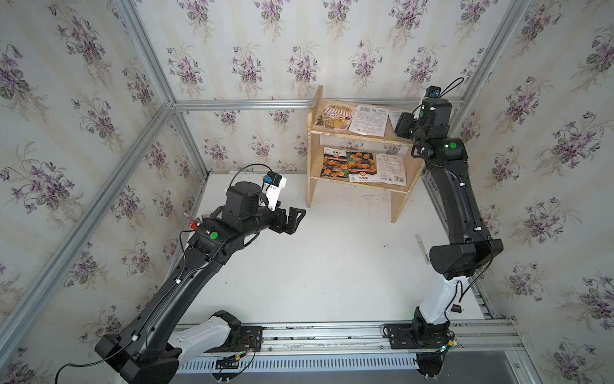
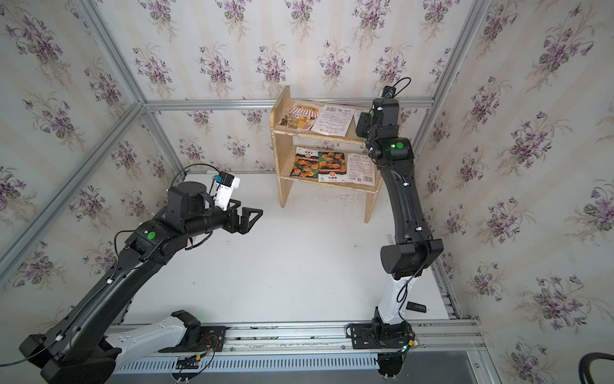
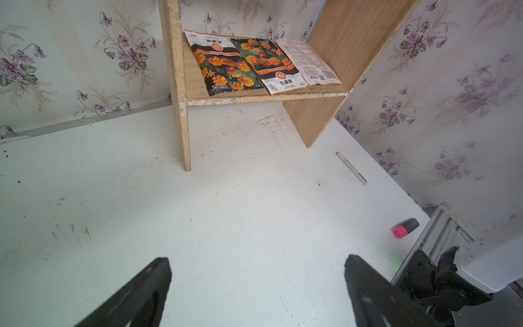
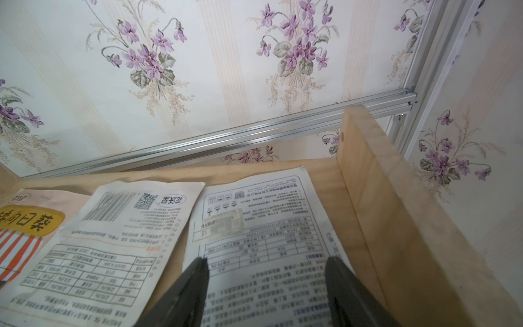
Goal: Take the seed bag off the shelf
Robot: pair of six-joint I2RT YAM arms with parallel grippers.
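Note:
At the right end of the upper shelf lies a white seed bag [image 4: 267, 229], its printed back up, with a small sticker near its far left. My right gripper is open above it. The fingers stand apart over its near part, and the bag's near edge is out of frame in the right wrist view. Whether the fingers touch the bag cannot be told. In the top left view the gripper hides much of that bag. My left gripper hangs open over the bare table, far from the wooden shelf [image 1: 318, 140].
To its left on the upper shelf lie another white-backed bag [image 4: 109, 245] and a striped bag [image 1: 334, 116]. Two marigold bags [image 3: 223, 65] and a white one [image 3: 307, 61] lie below. The shelf's right side panel [image 4: 403, 190] rises close beside my right gripper. The table's middle is clear.

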